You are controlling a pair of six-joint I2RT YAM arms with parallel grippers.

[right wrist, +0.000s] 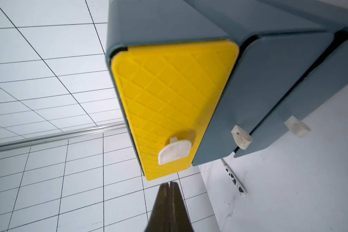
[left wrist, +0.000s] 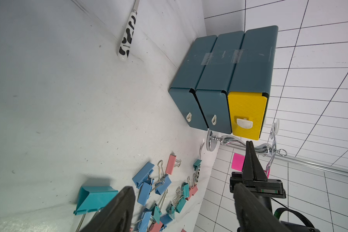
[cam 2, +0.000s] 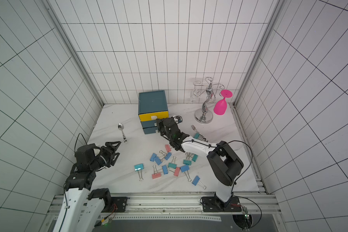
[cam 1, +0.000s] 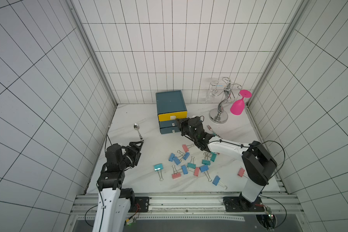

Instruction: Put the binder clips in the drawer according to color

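The drawer unit (cam 1: 170, 101) has a yellow top drawer (right wrist: 170, 96) above two grey-blue ones, all closed. In the right wrist view the white handle (right wrist: 174, 151) of the yellow drawer is free. My right gripper is shut, with nothing between its fingers, just off that handle. Loose clips lie across the table: blue clips (cam 1: 204, 168), teal clips (cam 1: 191, 165) and red clips (cam 1: 176, 175). One teal clip (left wrist: 94, 198) lies apart, nearest my left gripper, which stands open and empty at the left.
A spoon (cam 1: 136, 126) lies left of the drawers. A fork (cam 1: 210, 128) lies to the right, near a metal stand (cam 1: 218, 115) and a pink goblet (cam 1: 239, 105). Clear table lies between the spoon and the clips.
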